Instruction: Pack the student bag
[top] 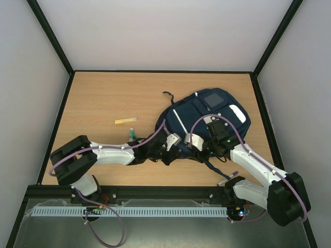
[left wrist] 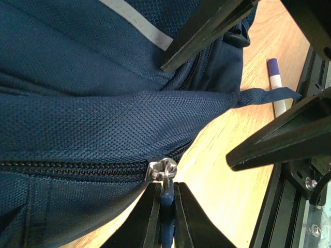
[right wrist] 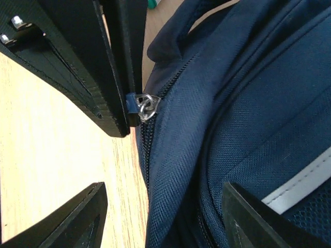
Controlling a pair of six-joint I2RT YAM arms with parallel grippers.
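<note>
A navy student bag lies on its side at the right of the table. My left gripper is shut on the blue tab of the bag's zipper pull, beside the dark zipper. In the right wrist view the same zipper pull shows at the left gripper's fingertips. My right gripper is open, its fingers spread wide around the edge of the bag's fabric. From above, both grippers meet at the bag's near edge and hide part of it.
A yellow item lies on the left of the table, and a green-capped item is partly hidden by my left arm. A purple-capped white marker rests near the front edge. The table's far left is clear.
</note>
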